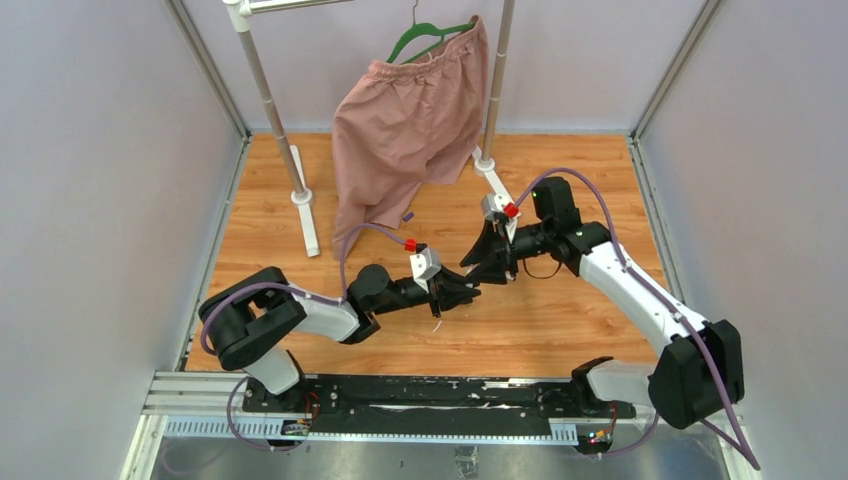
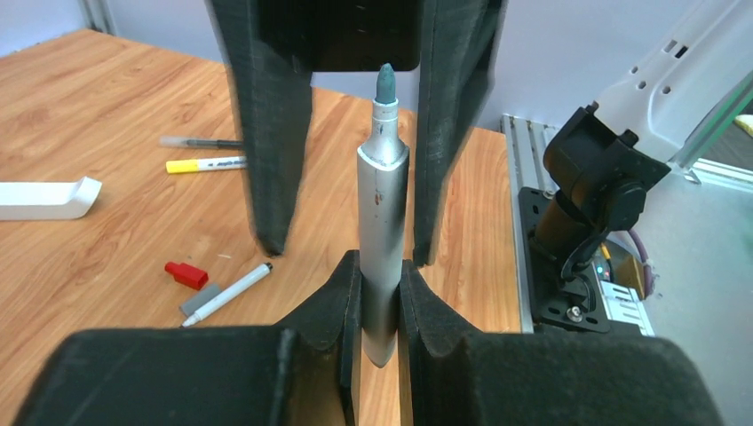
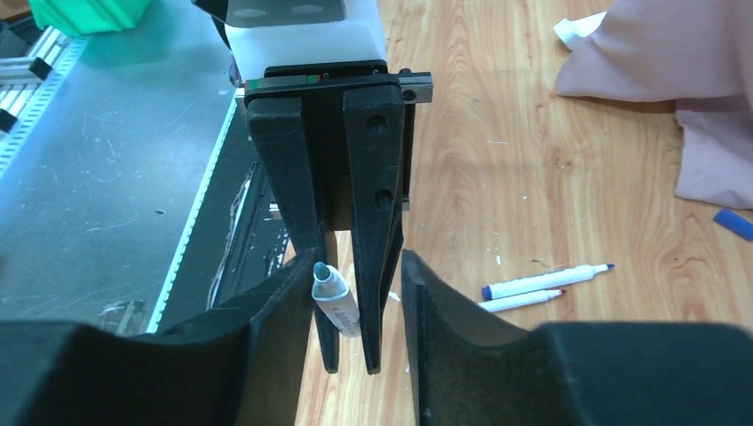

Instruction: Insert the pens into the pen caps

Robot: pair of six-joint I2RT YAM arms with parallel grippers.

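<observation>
An uncapped marker with a teal tip stands upright between the fingers of my left gripper (image 1: 470, 292), which are closed on it; the right wrist view also shows this marker (image 3: 339, 306). My right gripper (image 1: 485, 262) is part open around the marker's upper part, its fingers apart on either side and not visibly touching it. Loose on the table are a red cap (image 2: 186, 275), a white marker (image 2: 231, 293), a yellow marker (image 2: 197, 164), a blue-ended marker (image 3: 543, 282) and a blue cap (image 3: 733, 224).
Pink shorts (image 1: 405, 130) hang from a rack at the back, their lower part resting on the wooden table (image 1: 260, 240). The rack's white foot (image 1: 306, 225) lies left of them. A dark strip runs along the front edge.
</observation>
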